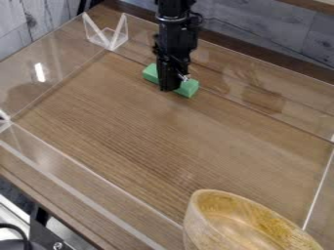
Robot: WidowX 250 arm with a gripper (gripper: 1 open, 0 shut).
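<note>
My black gripper (171, 74) reaches down from the top centre onto a green flat object (187, 88) lying on the wooden table (131, 137) toward the back. The gripper covers the middle of the green object; whether its fingers are open or shut on it cannot be made out.
A large cream-yellow oval bowl (248, 220) stands at the front right. A clear plastic V-shaped item (107, 29) is at the back left. A grey wall bounds the back. The middle and front left of the table are clear.
</note>
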